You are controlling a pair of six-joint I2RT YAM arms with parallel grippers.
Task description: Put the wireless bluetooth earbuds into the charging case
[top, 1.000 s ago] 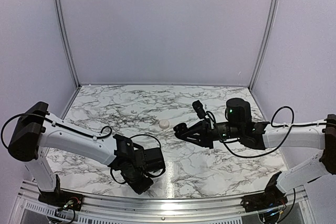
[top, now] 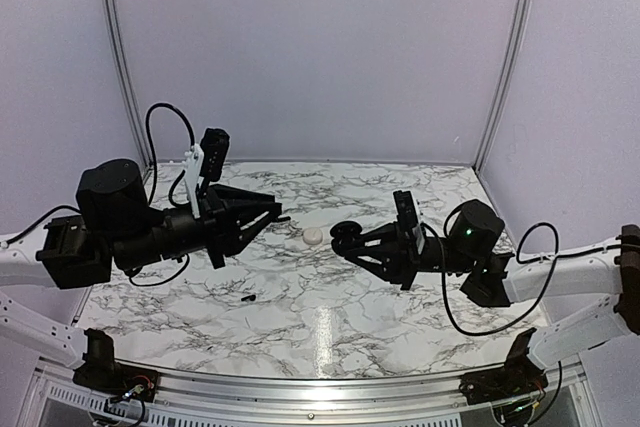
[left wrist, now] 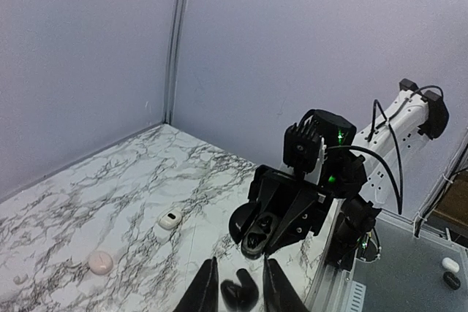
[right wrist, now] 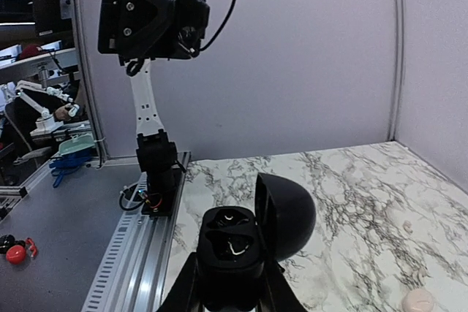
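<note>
The black charging case [right wrist: 232,253] has its lid [right wrist: 289,213] raised, and my right gripper is shut on it above the table. Its earbud hollows face up in the right wrist view and look empty. A black earbud [left wrist: 240,296] sits between the fingertips of my left gripper, which is shut on it. From the top view, that left gripper [top: 280,213] is to the left of the case [top: 346,234], with a clear gap separating them. The second black earbud [top: 248,298] lies on the marble table at front left.
A round pale pink case [top: 312,236] rests on the table behind the grippers. Farther off, the left wrist view has a small white case [left wrist: 170,219]. Much of the marble tabletop [top: 400,332] is bare, bounded in front by a metal rail [top: 320,384].
My left arm has swung up and back from the table's front, turning its gripper toward the case while keeping the earbud. The right gripper stays almost in place with the case, tilting slightly.
</note>
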